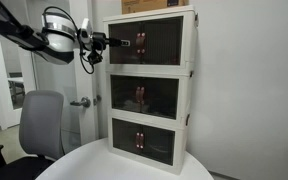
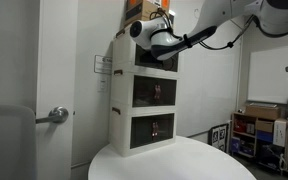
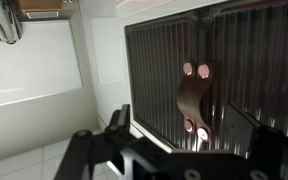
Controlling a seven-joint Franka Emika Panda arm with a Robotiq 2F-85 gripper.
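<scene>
A tall white cabinet [image 1: 185,75] has three stacked levels with dark doors and brown handles. My gripper [image 1: 124,43] is in front of the top doors, at the height of their handles [image 1: 140,42]. In the wrist view a brown strap handle [image 3: 191,95] fixed by pinkish knobs lies ahead of the open gripper, roughly between its black fingers. Nothing is held. The top doors look closed. In exterior view 2 the arm [image 2: 199,37] hides most of the top level.
The cabinet stands on a round white table [image 1: 89,165], whose front is clear. A cardboard box [image 1: 149,5] rests on top. Beside the table are a grey chair [image 1: 41,123] and a room door with a metal handle [image 1: 82,102].
</scene>
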